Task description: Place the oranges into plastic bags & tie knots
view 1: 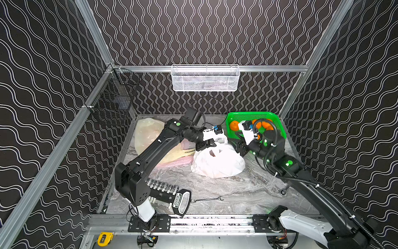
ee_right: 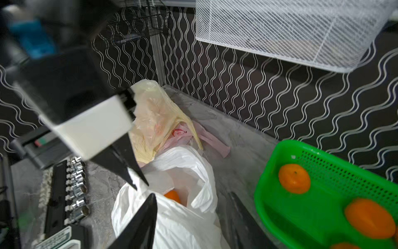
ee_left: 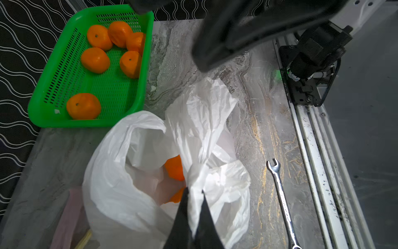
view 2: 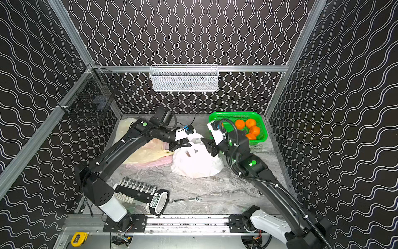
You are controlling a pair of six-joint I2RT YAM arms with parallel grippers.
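A white plastic bag (view 1: pixel 218 166) sits mid-table, an orange (ee_left: pixel 174 168) showing inside. My left gripper is shut on a twisted strand of the bag's top. My right gripper stands open just above and right of the bag, nothing visible between its fingers. A green basket (view 2: pixel 259 141) at back right holds several oranges (ee_left: pixel 94 60). Spare yellow and pink bags (ee_right: pixel 157 116) lie at the back left.
A socket set (view 2: pixel 136 191) and a wrench (ee_left: pixel 282 199) lie along the front of the table. A white wire basket (view 1: pixel 205 78) hangs on the back wall. Bare table shows right of the bag.
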